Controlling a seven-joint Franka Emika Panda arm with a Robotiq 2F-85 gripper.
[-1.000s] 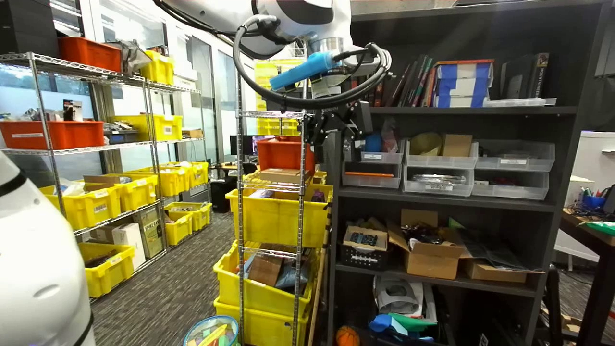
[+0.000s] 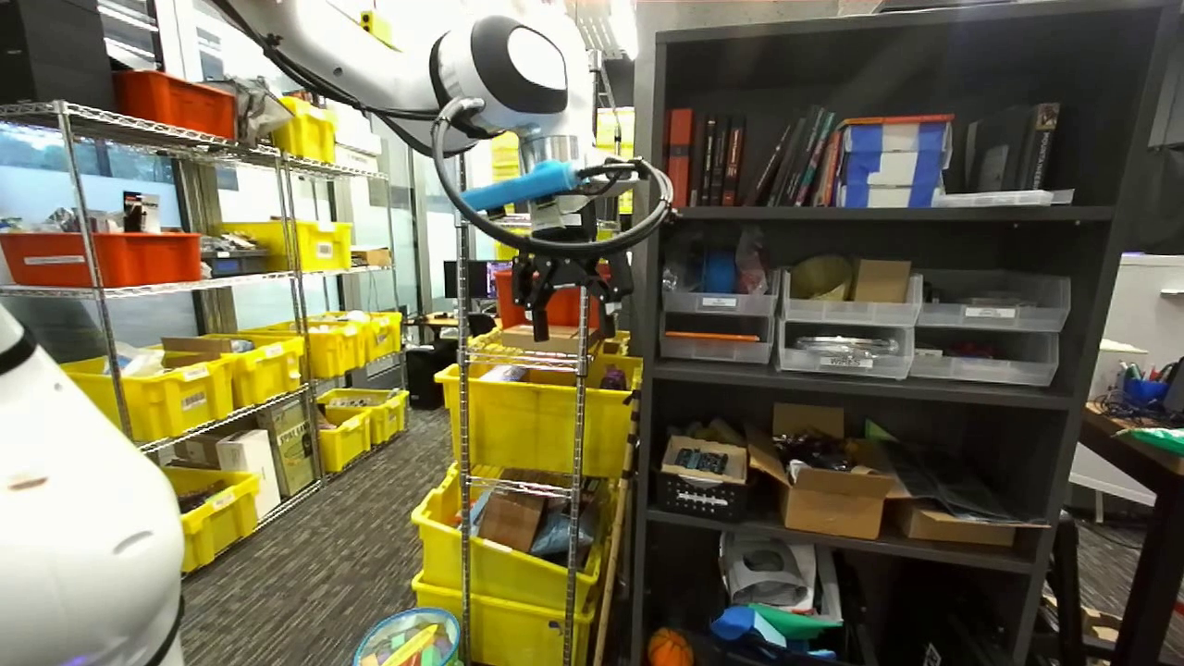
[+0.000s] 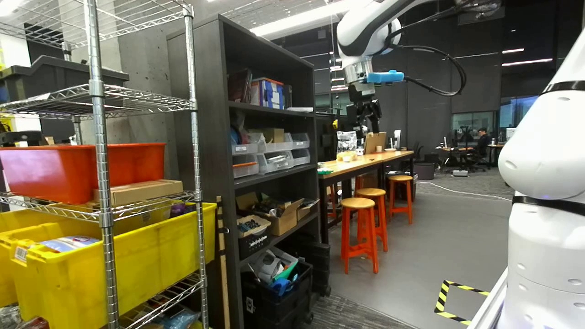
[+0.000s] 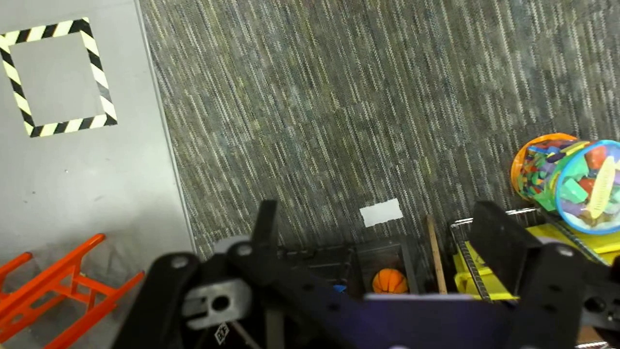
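High above the floor hangs my gripper (image 2: 573, 333), open and empty, seen in exterior view 1 in front of the wire rack and just left of the dark bookshelf (image 2: 649, 444). Exterior view 2 has the same gripper (image 3: 368, 131) pointing down, to the right of the shelf. In the wrist view the two black fingers (image 4: 266, 224) stand wide apart, with carpet far below between them. No object is within reach of the fingertips there.
Yellow bins (image 2: 544, 416) fill the wire rack (image 2: 465, 444). A tub of colourful blocks (image 4: 534, 174) and an orange ball (image 4: 390, 281) lie low down. Orange stools (image 3: 359, 230) stand by a long table (image 3: 378, 159). Open carpet (image 4: 348, 104) spreads across the floor.
In exterior view 1 the arm and gripper have moved left, from in front of the bookshelf's edge to in front of the wire rack. The gripper also hangs slightly lower and is turned differently.
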